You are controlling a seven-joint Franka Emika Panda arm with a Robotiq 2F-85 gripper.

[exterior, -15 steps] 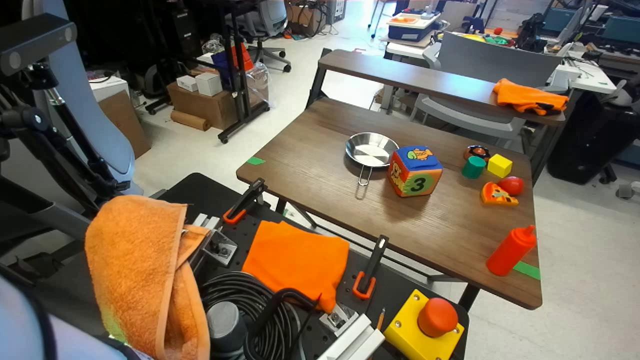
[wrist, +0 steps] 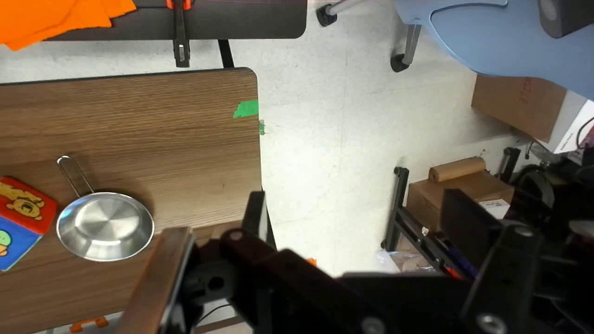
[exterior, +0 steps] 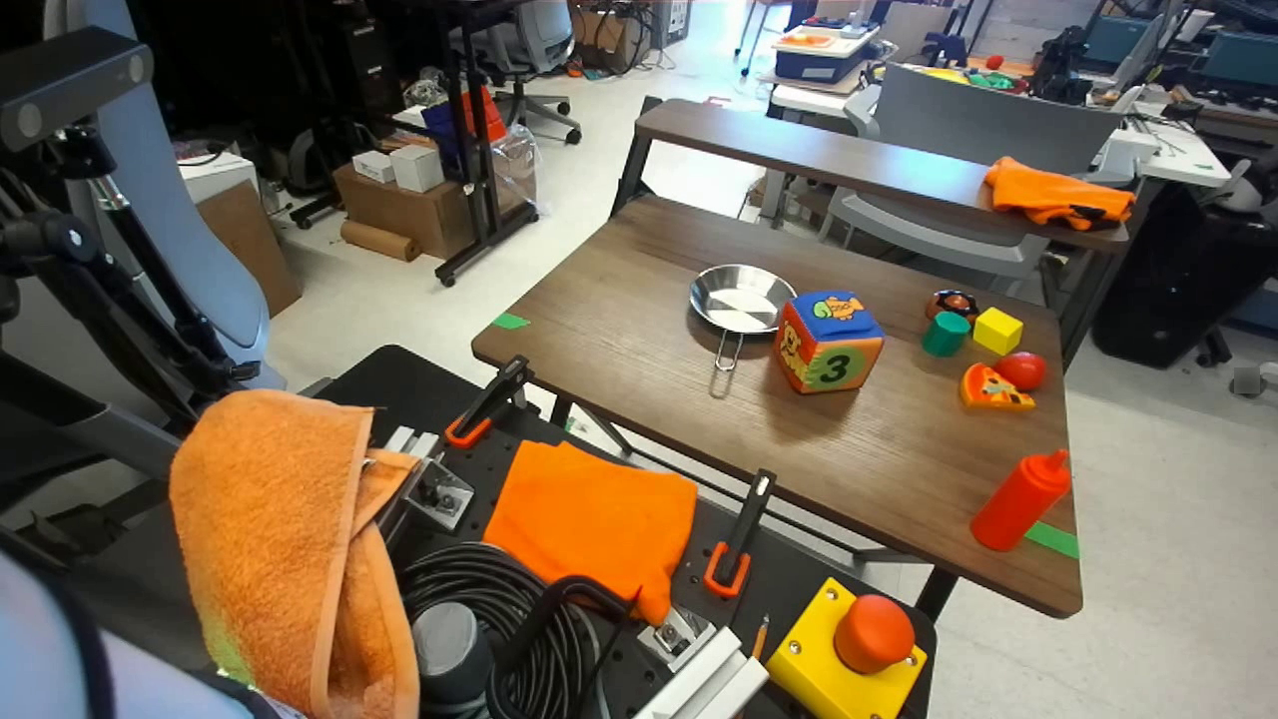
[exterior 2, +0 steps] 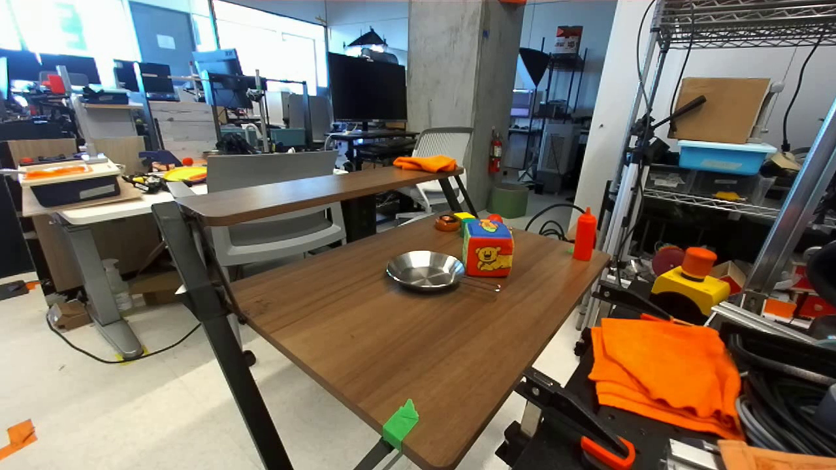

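Note:
In the wrist view my gripper stands open, its two dark fingers wide apart with floor seen between them. It is out of sight in both exterior views. A small steel pan (exterior: 743,299) lies on the brown table, its wire handle toward the near edge. Right beside it sits a soft picture cube (exterior: 829,343) with a 3 on one side. A green cylinder (exterior: 946,335), a yellow block (exterior: 996,331), a red ball (exterior: 1021,370) and a toy pizza slice (exterior: 995,388) cluster at the right. A red squeeze bottle (exterior: 1020,501) stands near the right corner.
A raised shelf (exterior: 827,154) runs along the table's back, with an orange cloth (exterior: 1054,193) at one end. Black clamps (exterior: 742,533) and a yellow box with a red button (exterior: 850,652) are on the near black bench. The table's left part is clear.

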